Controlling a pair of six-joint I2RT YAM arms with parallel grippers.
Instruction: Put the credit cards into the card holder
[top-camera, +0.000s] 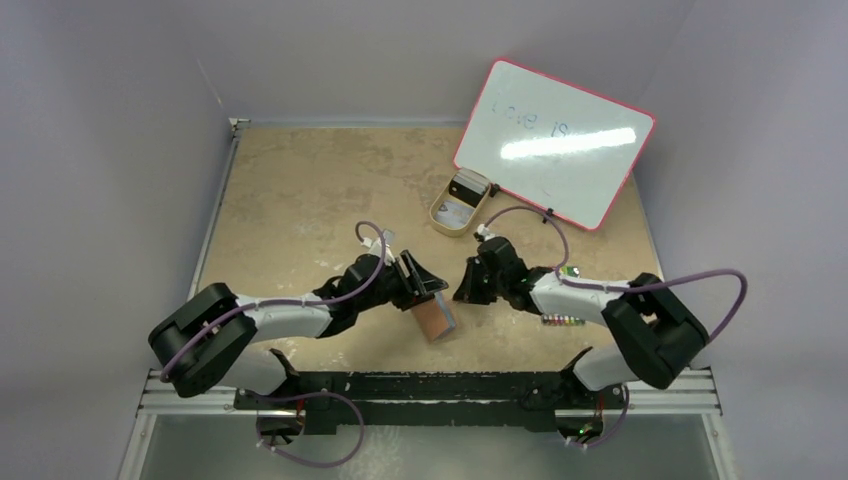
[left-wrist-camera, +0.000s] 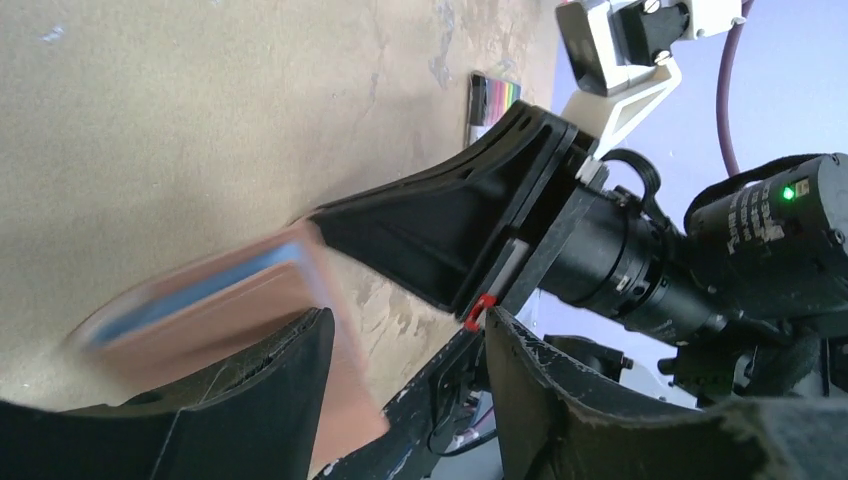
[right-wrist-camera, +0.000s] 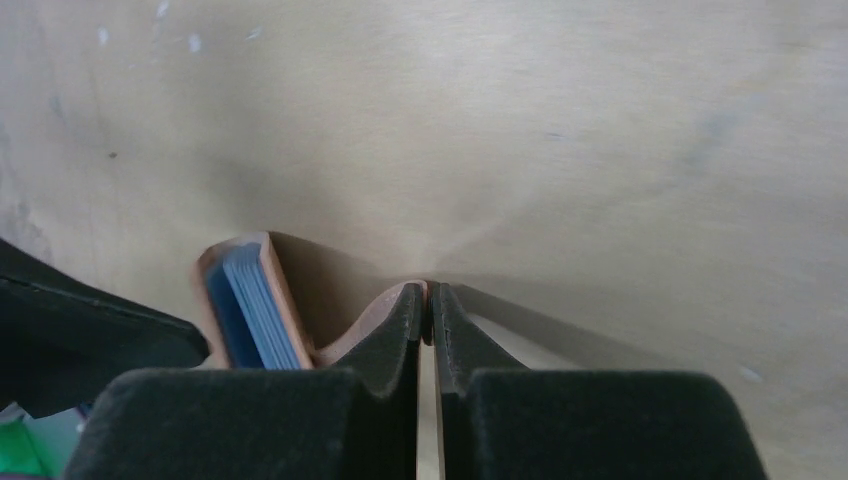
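Observation:
The brown card holder (top-camera: 432, 318) is folded nearly shut on the table between my arms, its blue-grey inside showing along the gap in the right wrist view (right-wrist-camera: 258, 305). My right gripper is shut, with the holder's thin brown strap (right-wrist-camera: 378, 312) running in between its fingertips. Over the holder, my left gripper is open; the holder's cover (left-wrist-camera: 250, 335) lies behind and below its left finger, not clasped. A stack of flat grey and black cards (top-camera: 468, 188) sits in the beige box (top-camera: 436, 219).
A whiteboard (top-camera: 565, 115) with a red frame leans behind the box. Coloured markers (top-camera: 563, 320) lie partly beneath the right arm. The left and back-left table (top-camera: 300, 190) is bare.

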